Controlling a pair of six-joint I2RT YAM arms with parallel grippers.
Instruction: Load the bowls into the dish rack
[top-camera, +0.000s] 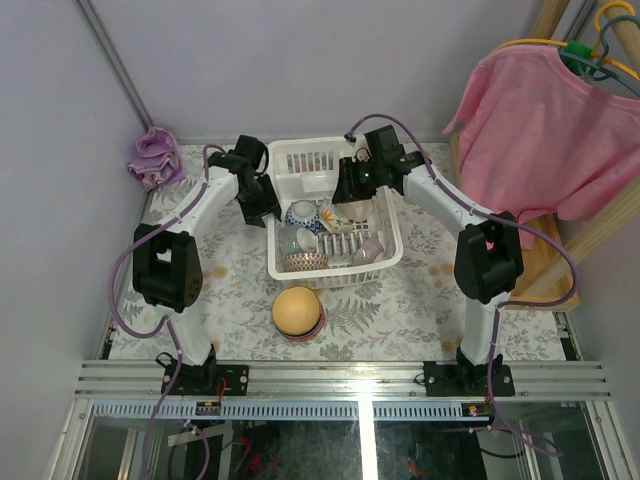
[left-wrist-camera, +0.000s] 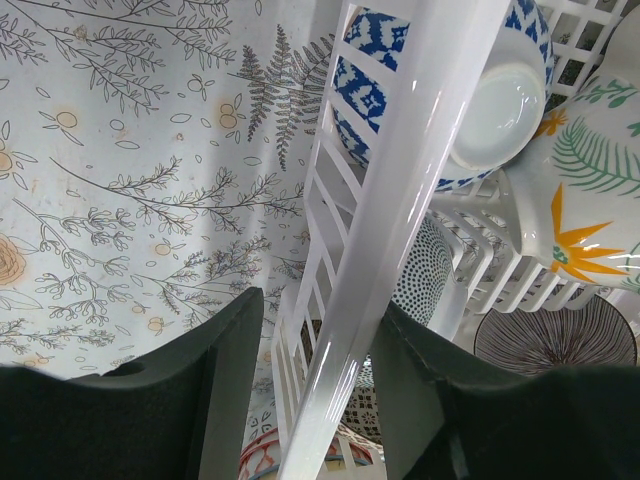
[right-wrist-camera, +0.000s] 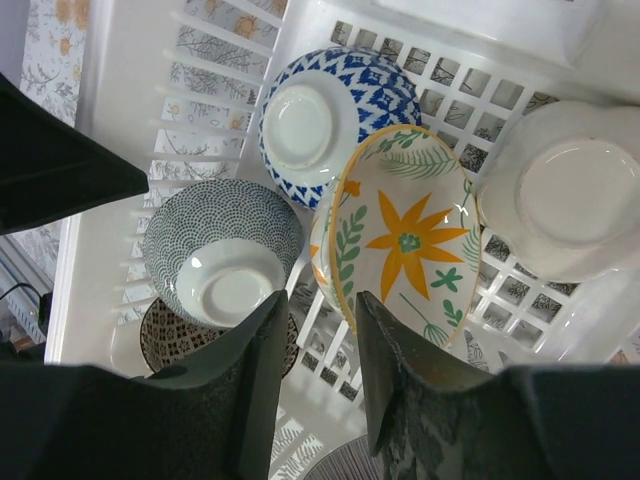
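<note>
The white dish rack (top-camera: 390, 245) holds several bowls: a blue patterned bowl (right-wrist-camera: 390, 95), a flowered bowl (right-wrist-camera: 405, 205), a dotted bowl (right-wrist-camera: 175, 235), a plain white one (right-wrist-camera: 560, 190) and brown patterned ones. My left gripper is at the rack's left rim, one finger either side of the white rim. My right gripper is over the rack, fingers part open above the lower edge of the flowered bowl; I cannot tell if it touches. A stack of bowls (top-camera: 298, 312), yellow on top, stands in front of the rack.
A pink shirt (top-camera: 540, 130) hangs on a wooden stand at the right. A purple cloth (top-camera: 155, 155) lies at the back left. The patterned table is clear either side of the stack.
</note>
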